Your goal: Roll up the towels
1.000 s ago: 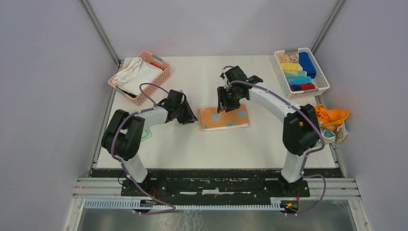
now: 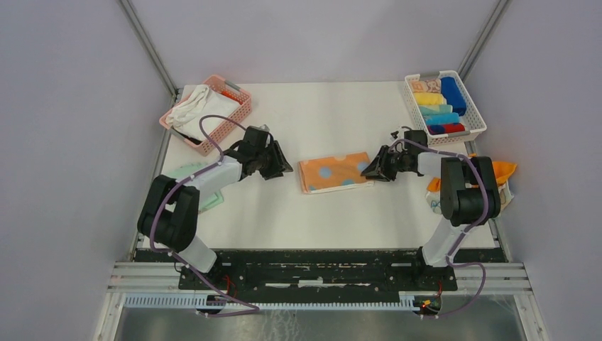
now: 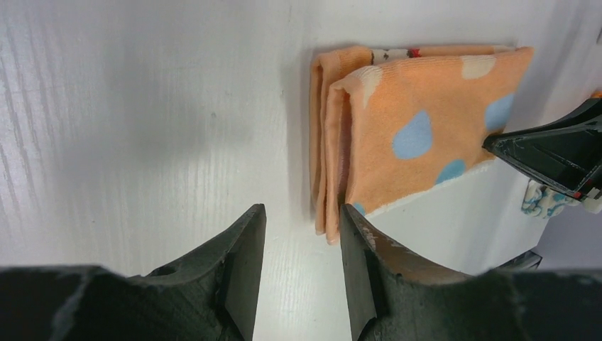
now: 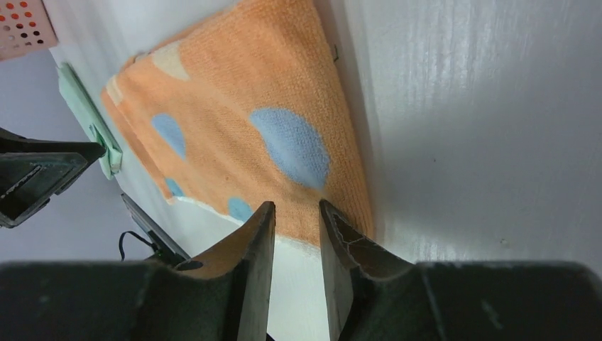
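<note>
An orange towel [image 2: 332, 172] with blue spots lies folded flat in the table's middle; in the left wrist view its layered folded edge [image 3: 331, 149] faces me. My left gripper [image 2: 283, 169] stands open just left of it, nothing between its fingers. My right gripper [image 2: 369, 175] is down at the towel's right end, its fingertips against the fabric [image 4: 213, 142]; whether any cloth is between them is unclear.
A pink basket [image 2: 243, 107] with white cloths is at back left, a white basket [image 2: 471, 133] with colourful rolled towels at back right. Green cloth [image 2: 210, 200] lies left, orange cloths [image 2: 502, 170] right. The table's front is clear.
My right gripper has moved rightward and down to the towel's right end. The towel has shifted slightly right. My left gripper has moved little.
</note>
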